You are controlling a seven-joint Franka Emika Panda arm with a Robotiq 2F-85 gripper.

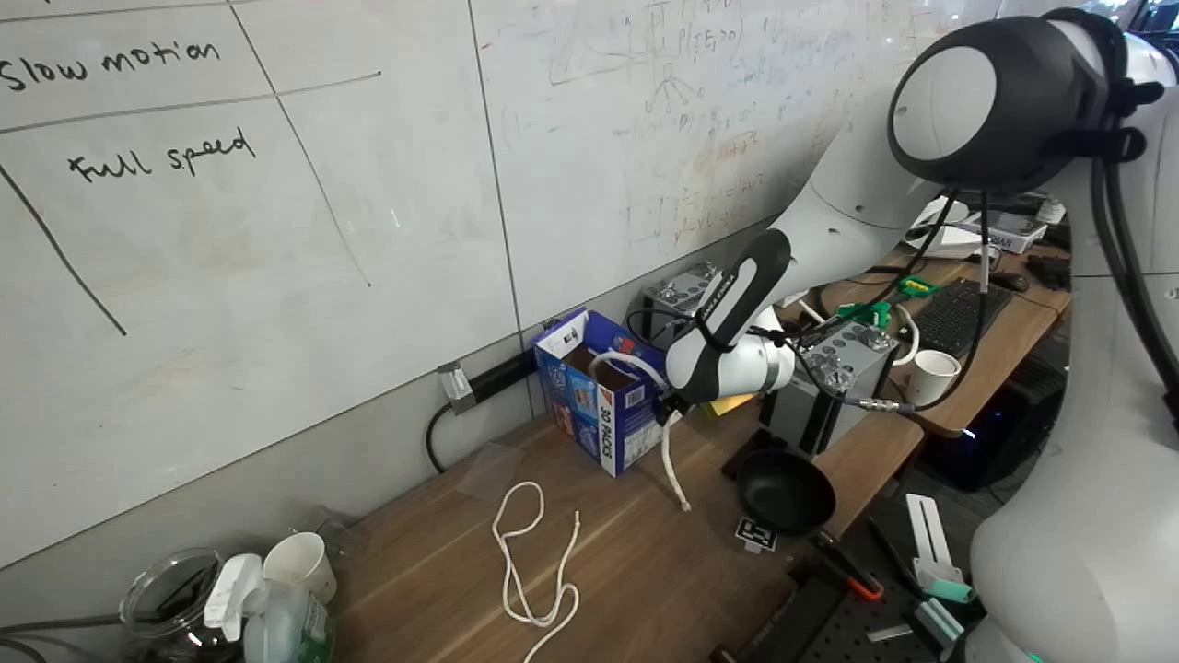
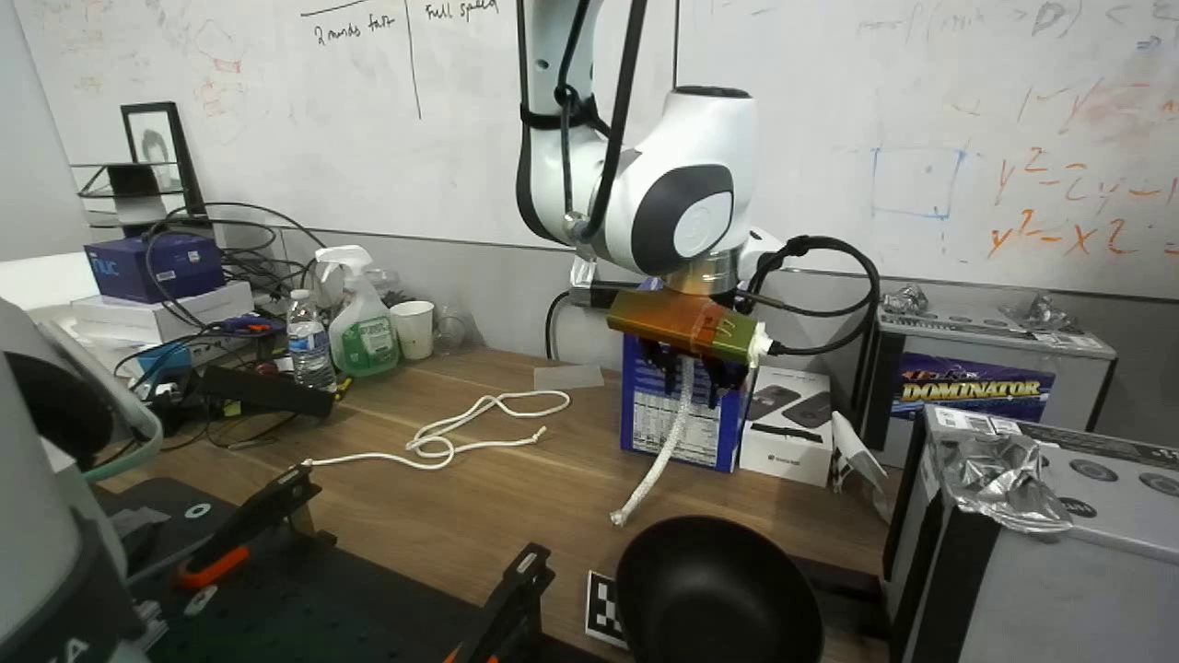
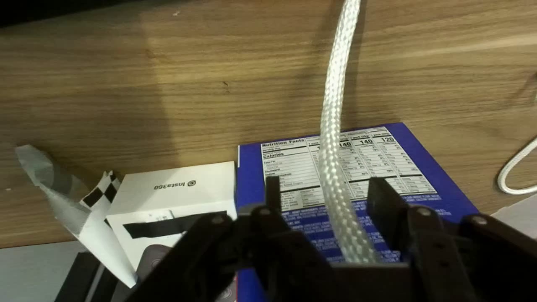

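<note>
My gripper is open around a thick white braided rope [image 3: 332,115], its two fingers apart with a gap on either side of the rope. In exterior view 2 the gripper [image 2: 696,378] hangs in front of a blue box [image 2: 707,436], and the rope's lower end [image 2: 652,482] dangles toward the table. Exterior view 1 shows the rope [image 1: 631,360] looping from the open-topped blue box [image 1: 607,430], then down its outer side past the gripper [image 1: 668,411]. The rope's part inside the box is hidden.
A thinner white cord [image 2: 442,442] lies loosely on the table, left of the box. Near the front stands a black pan [image 2: 713,597]. A white box [image 2: 790,425] and grey batteries [image 2: 1028,530] are to the right. Bare wood lies between cord and pan.
</note>
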